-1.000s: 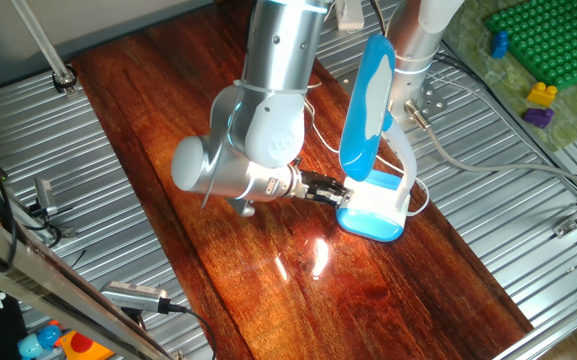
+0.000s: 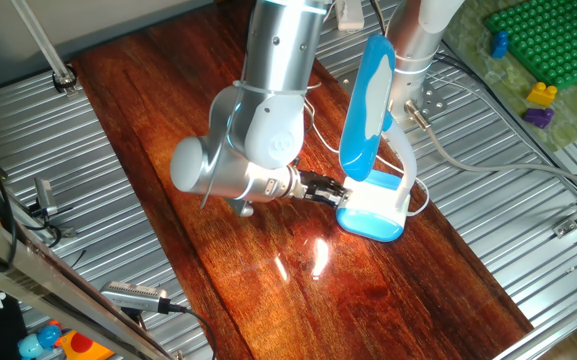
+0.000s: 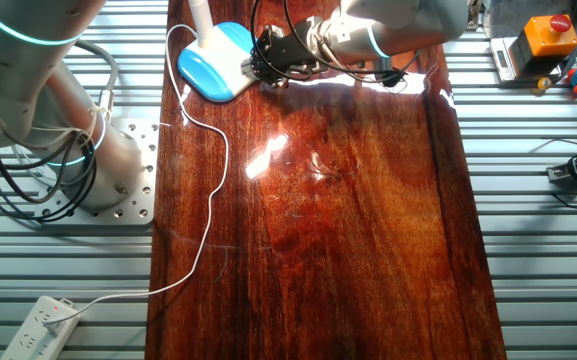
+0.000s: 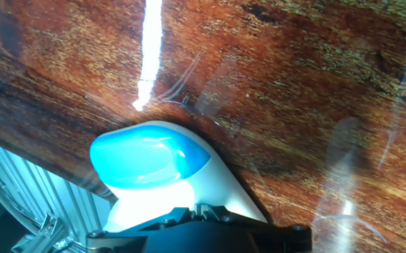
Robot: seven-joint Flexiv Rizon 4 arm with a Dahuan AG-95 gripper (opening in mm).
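A blue and white desk lamp stands on the wooden table, its long blue head (image 2: 368, 108) raised above its base (image 2: 370, 222). My gripper (image 2: 346, 196) reaches the side edge of that base from the left. In the second exterior view the black fingers meet the white edge of the lamp base (image 3: 206, 75); whether they press on it is hard to tell. From the wrist, the lamp base (image 4: 150, 156) lies just beyond the gripper, whose fingertips are together with nothing visible between them. The lamp's switch is not discernible.
A white cable (image 3: 224, 160) runs from the lamp across the table's edge to a power strip (image 3: 38, 330). My own arm's base (image 3: 118, 185) stands beside the table. Most of the wooden tabletop (image 3: 318, 260) is bare.
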